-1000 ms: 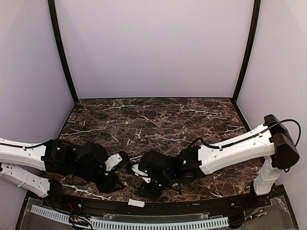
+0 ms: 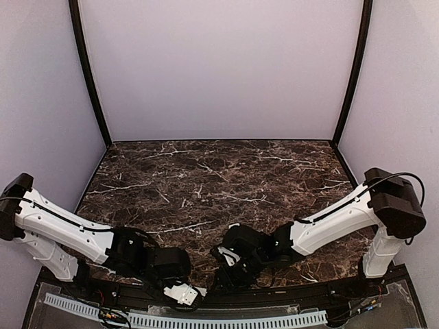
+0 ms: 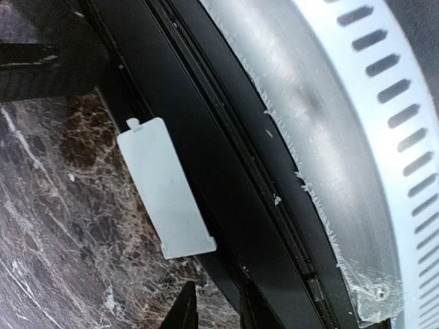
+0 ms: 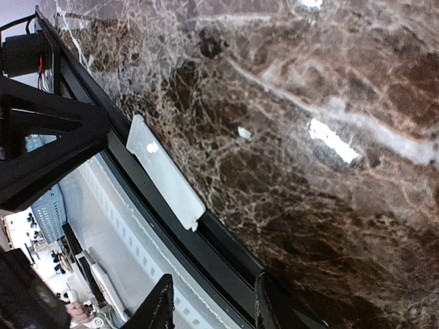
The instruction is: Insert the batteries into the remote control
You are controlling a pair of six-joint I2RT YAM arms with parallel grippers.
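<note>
A white rectangular plate with small tabs, like a battery cover, lies on the dark front edge of the table, also in the right wrist view point(image 4: 164, 178). In the left wrist view my left gripper sits below the plate, fingers apart with nothing seen between them. In the right wrist view my right gripper is open, below and to the right of the plate, nothing between its fingers. In the top view both grippers crowd the front edge, mostly hiding the plate. No remote or batteries can be made out.
The marble table point(image 2: 219, 171) is clear behind the arms. A dark rail and a slotted metal strip point(image 2: 226, 320) run along the front edge. Both wrists are close together, and the other arm's black parts show in each wrist view.
My left gripper has moved toward the front edge and right, over the plate. My right gripper has shifted slightly and lower toward the front edge. The plate has become mostly hidden in the top view.
</note>
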